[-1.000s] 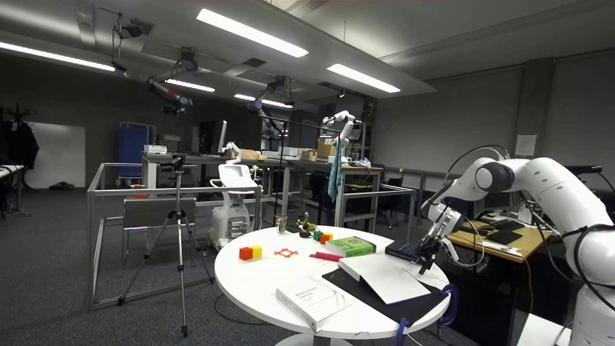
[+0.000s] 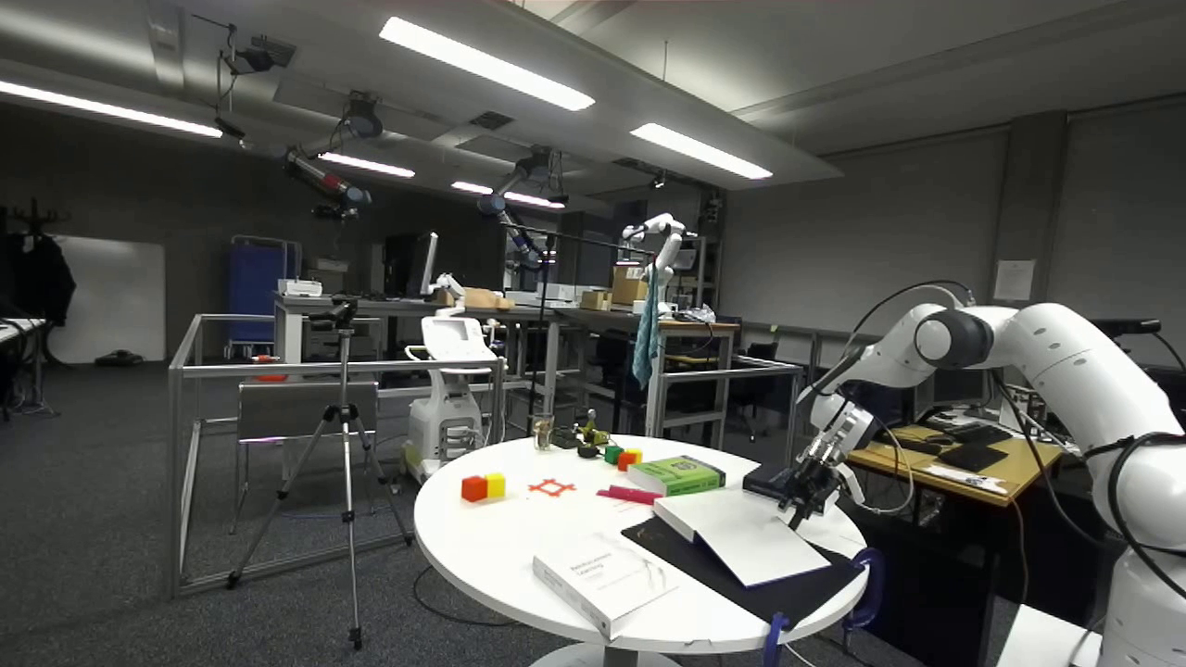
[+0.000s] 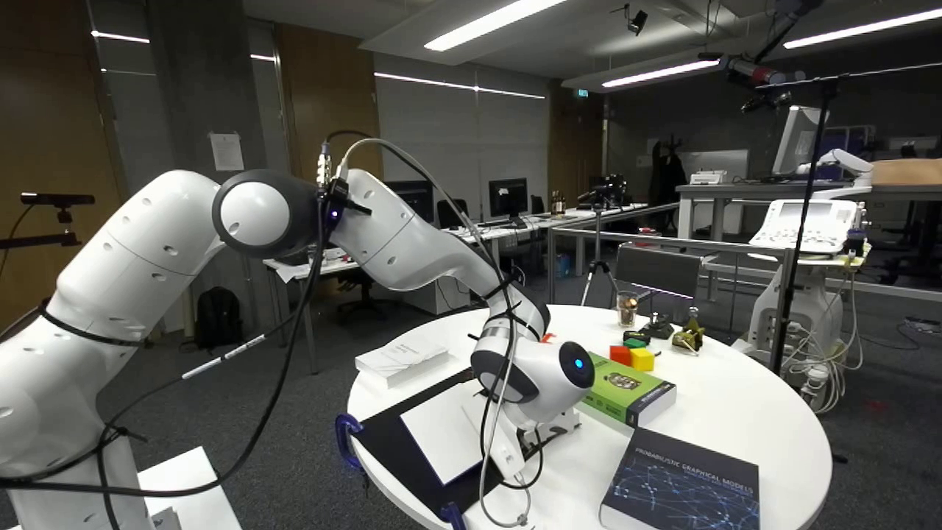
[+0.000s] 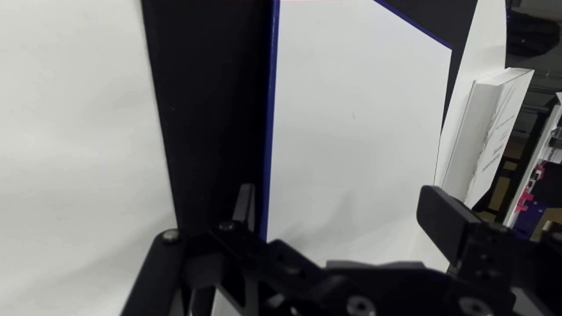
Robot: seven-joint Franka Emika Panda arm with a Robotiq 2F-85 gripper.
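An open book with a blank white cover (image 2: 767, 547) lies on a black mat (image 2: 678, 552) near the table's right side. A blue edge runs along that cover (image 4: 358, 116) in the wrist view. My gripper stands open over it, its fingers wide apart. The left finger (image 4: 243, 208) is just outside the blue edge, above the dark mat; the right finger (image 4: 445, 218) is on the other side of the white surface. Whether either one touches the cover cannot be told. In exterior view 2 the arm's wrist mostly hides my gripper (image 3: 554, 431).
A green book (image 2: 675, 476) and a dark blue book (image 3: 680, 481) lie close to the open one. A white book (image 2: 606, 578) rests at the front. Coloured blocks (image 2: 483, 487) stand farther left. Blue clamps (image 2: 870, 587) grip the table edge.
My gripper has moved left in exterior view 1, from the cover's right side to over its edge. The books and blocks have stayed where they were.
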